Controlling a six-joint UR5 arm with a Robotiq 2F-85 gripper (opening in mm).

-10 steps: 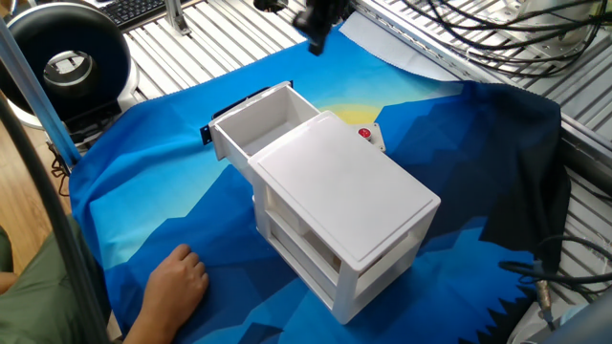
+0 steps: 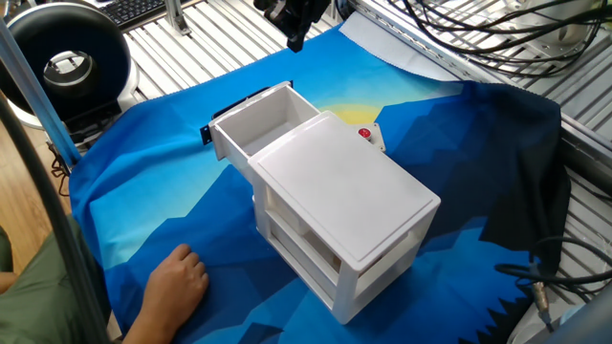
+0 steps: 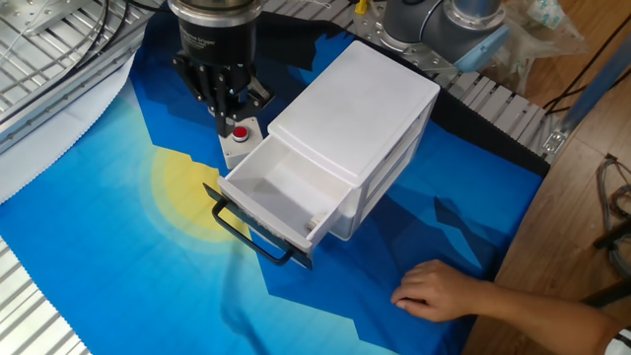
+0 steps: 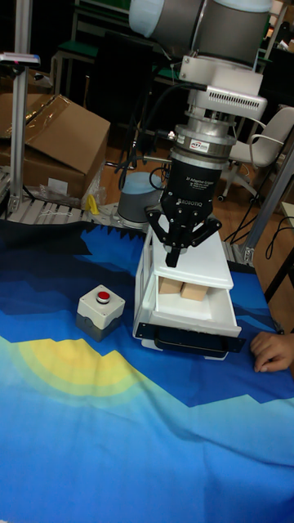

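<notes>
A white drawer cabinet stands on the blue printed cloth. Its top drawer is pulled out, with a black handle on the front. In exterior view 3, wooden blocks show inside the drawer area; the other views hide most of them. My gripper hangs above the drawer and cabinet front in that view, its fingertips together and nothing visible between them. In exterior view 2 the gripper appears near the red button box. Only a dark part of it shows at the top of exterior view 1.
A person's hand rests on the cloth beside the cabinet. The button box stands apart on the cabinet's other side. Cloth in front of the drawer is clear. Cables lie beyond the cloth.
In exterior view 1 my gripper has shifted a little to the left over the last second. Cabinet, drawer and hand look unchanged.
</notes>
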